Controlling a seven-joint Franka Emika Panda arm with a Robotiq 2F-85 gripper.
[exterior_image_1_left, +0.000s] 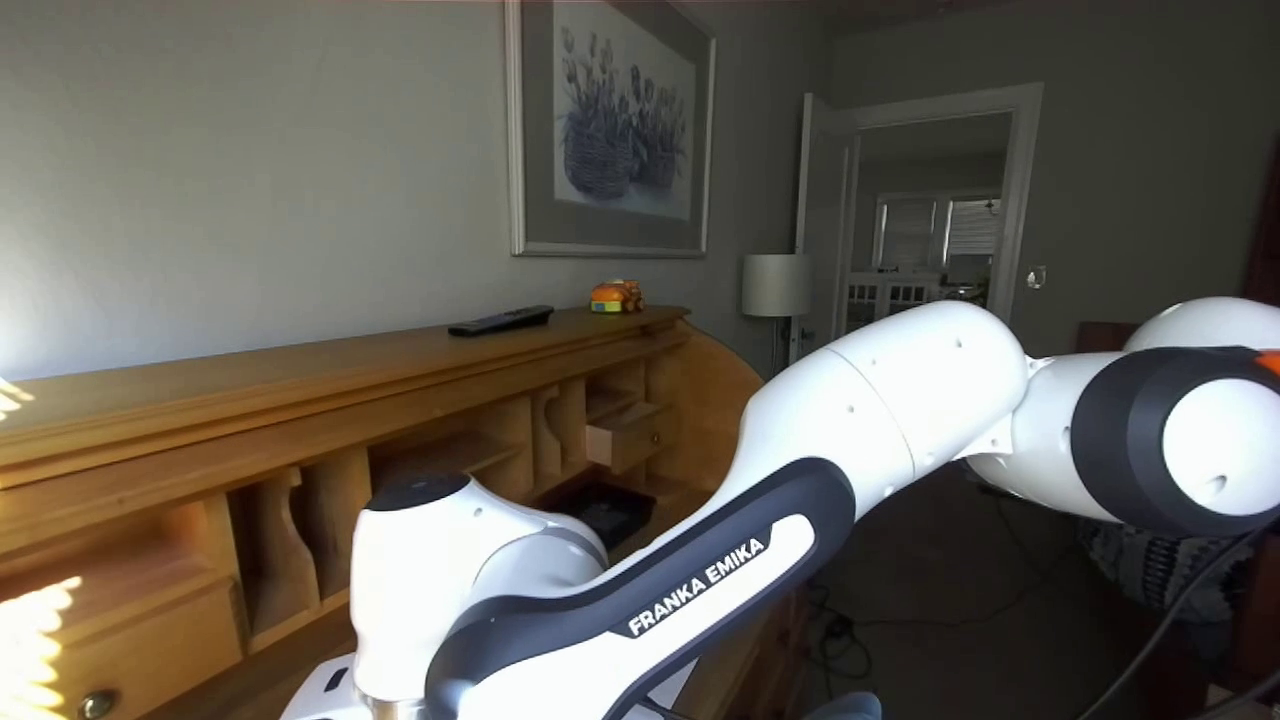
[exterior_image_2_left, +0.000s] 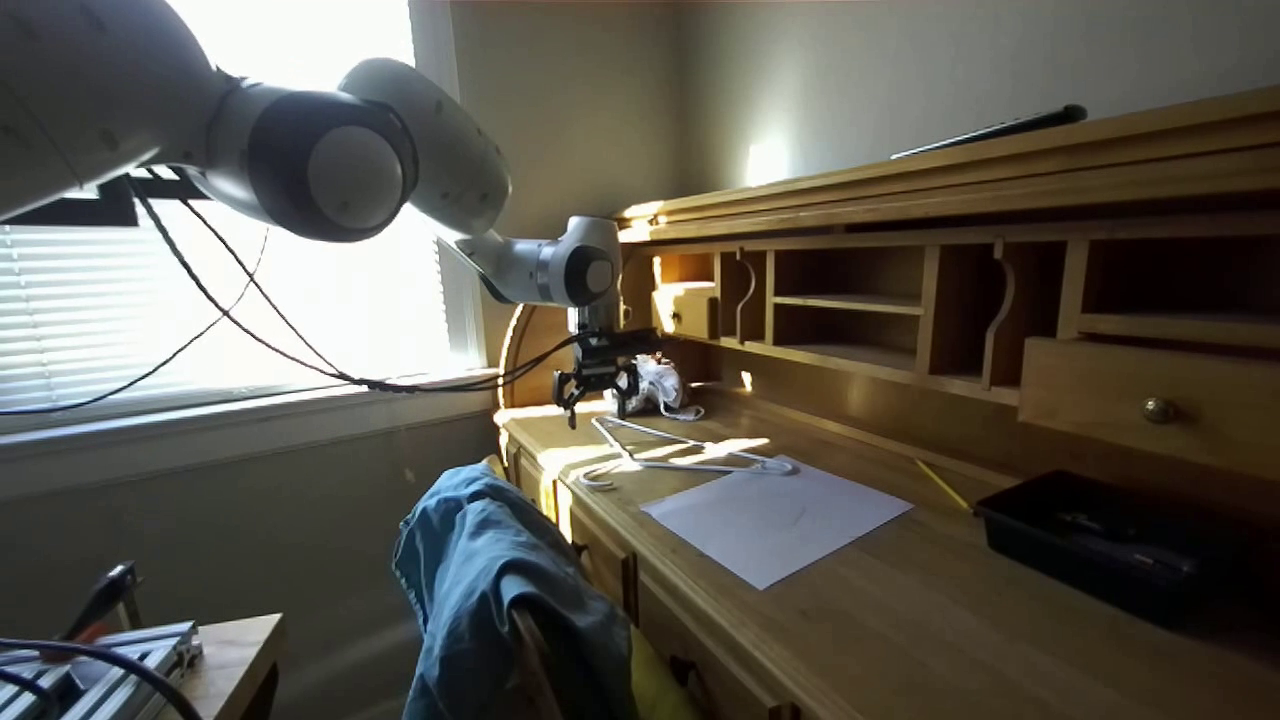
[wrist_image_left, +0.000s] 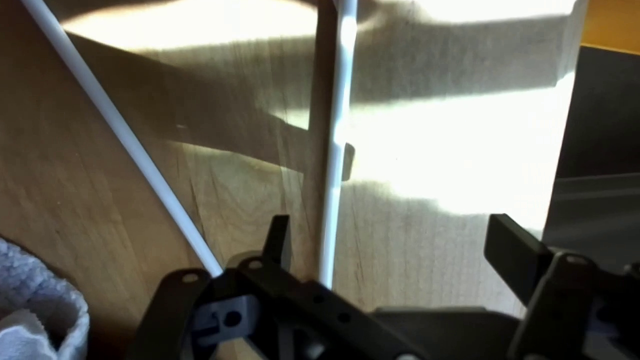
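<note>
A white wire-like hanger (exterior_image_2_left: 708, 464) lies on the wooden desk, its hook near the front edge and one end over a sheet of paper. In exterior view 2 my gripper (exterior_image_2_left: 596, 408) points down over the hanger's far end. The wrist view shows the gripper open, fingers wide apart. One hanger rod (wrist_image_left: 337, 132) runs into the space between them, nearer the left finger (wrist_image_left: 279, 243). Another rod (wrist_image_left: 126, 135) slants past on the left and disappears behind the gripper's body. Exterior view 1 leaves the gripper out of sight, below the frame.
White paper (exterior_image_2_left: 786, 522) lies mid-desk. A black tray (exterior_image_2_left: 1080, 546) and a yellow pencil (exterior_image_2_left: 944, 484) are to its right. A whitish bundle (exterior_image_2_left: 656, 386) sits behind the gripper. Blue cloth (exterior_image_2_left: 492, 588) drapes over a chair in front. Cubbyholes (exterior_image_2_left: 846, 300) line the desk's back.
</note>
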